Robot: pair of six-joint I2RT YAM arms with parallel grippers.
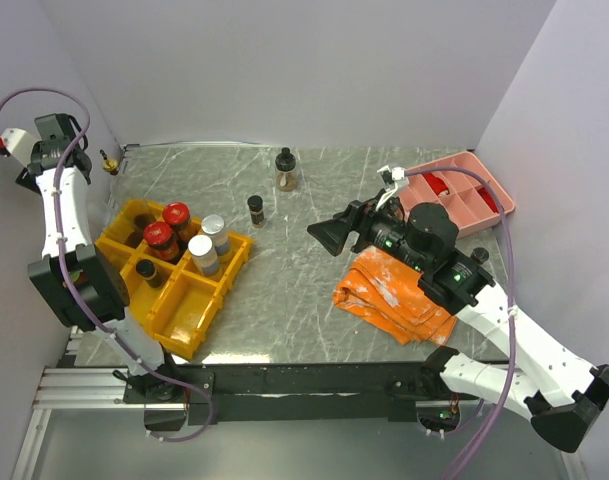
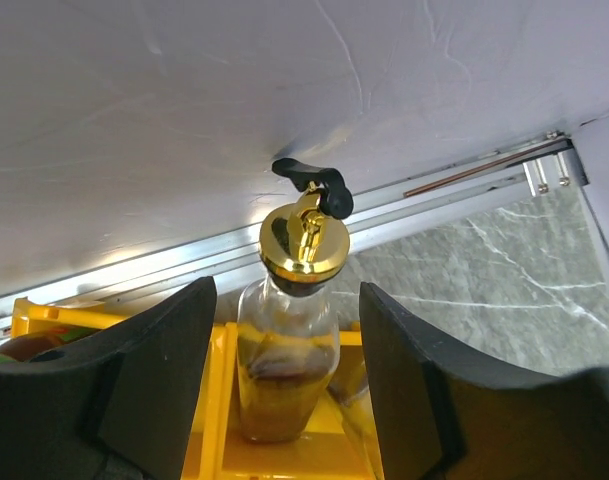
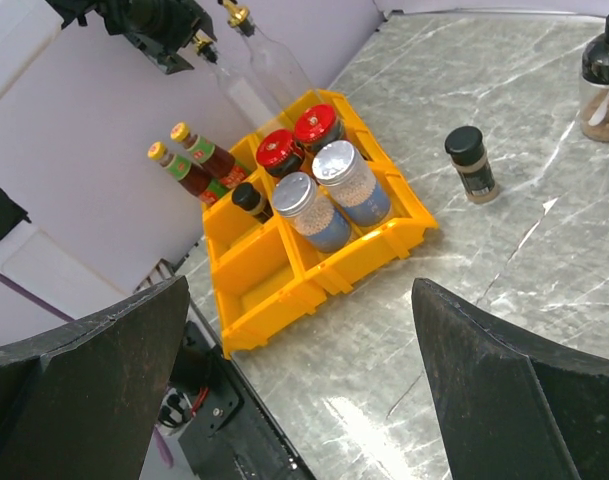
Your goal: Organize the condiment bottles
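A glass bottle with a gold pourer [image 2: 289, 360] stands in the yellow organizer [image 1: 189, 315] at its back left; my left gripper is open around its upper part, fingertips either side, and whether they touch it is unclear. The organizer also holds red-lidded jars [image 3: 317, 124], silver-lidded jars [image 3: 349, 190], sauce bottles [image 3: 214, 160] and a small dark-capped bottle [image 1: 149, 272]. A small spice bottle [image 1: 256, 209] and a dark-lidded jar [image 1: 285, 170] stand outside on the counter. My right gripper [image 1: 329, 232] hangs open and empty over the right half.
A pink divided tray [image 1: 464, 210] is at the right rear, an orange folded cloth [image 1: 384, 310] in front of it. Walls enclose the back and sides; the left arm is close to the left wall. The counter's middle is clear.
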